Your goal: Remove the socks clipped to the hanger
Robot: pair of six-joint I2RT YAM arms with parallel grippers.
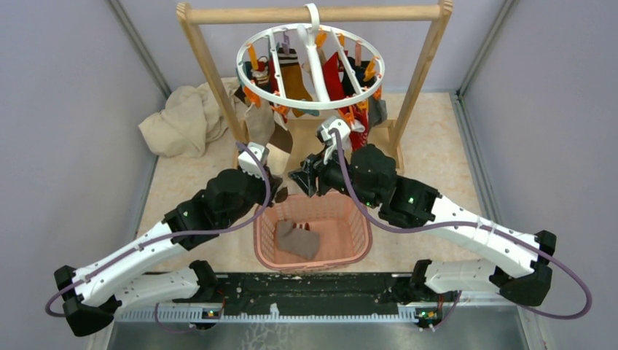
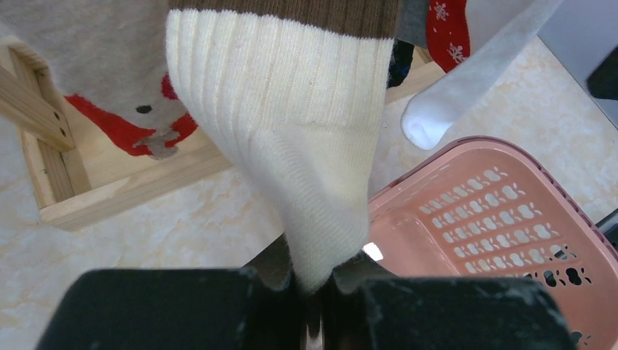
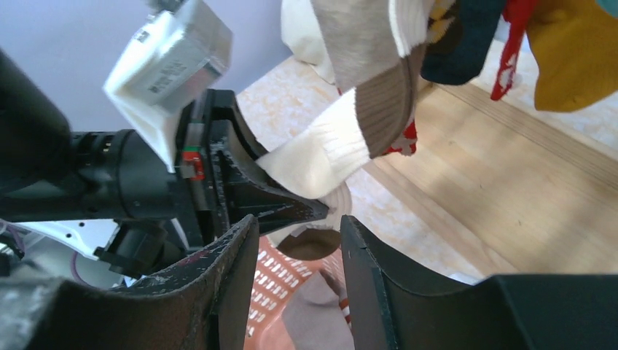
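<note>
The white round hanger [image 1: 310,98] holds socks on orange clips at the top. My left gripper is shut on a cream sock with a brown band [image 2: 299,87], which stretches upward from its fingers. In the right wrist view the same sock [image 3: 328,146] runs from the left gripper up toward the hanging socks; its upper end is out of view. My right gripper stands open to the right of it, with nothing seen between its fingers. A grey sock [image 1: 297,240] lies in the pink basket [image 1: 353,248].
The wooden stand [image 1: 430,58] surrounds the hanger. A beige cloth [image 1: 175,127] lies on the floor at the left. Bare floor [image 1: 437,160] shows right of the stand. The pink basket sits below both grippers.
</note>
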